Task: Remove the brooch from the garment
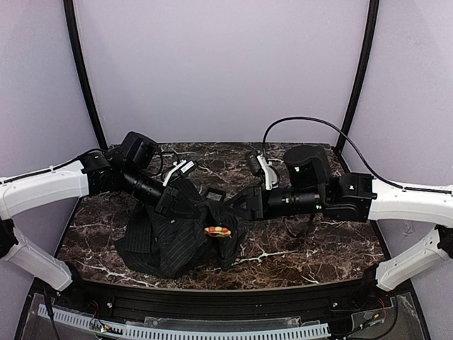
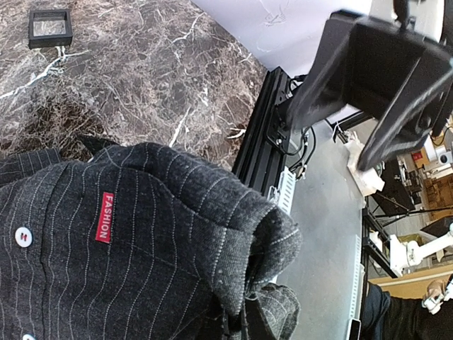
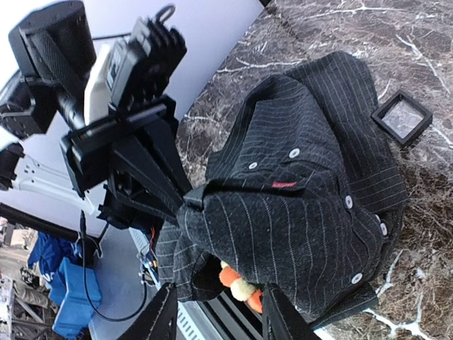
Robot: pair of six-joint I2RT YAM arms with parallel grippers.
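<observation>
The dark pinstriped garment (image 1: 159, 241) lies bunched on the marble table, lifted at one part by my left gripper, which is shut on a fold of its cloth. The flower brooch (image 1: 217, 231), orange, red and cream, shows at the garment's lower front; in the right wrist view the brooch (image 3: 241, 287) is partly hidden under a fold. My right gripper is just right of and above the lifted cloth, its fingers apart over the brooch area, with nothing visible between them. A red FASHION label (image 2: 104, 217) is on the cloth.
A small black square frame (image 3: 383, 113) lies behind the garment. The table (image 1: 311, 251) is clear at the right. Its front edge and metal rail run just beyond the cloth in both wrist views.
</observation>
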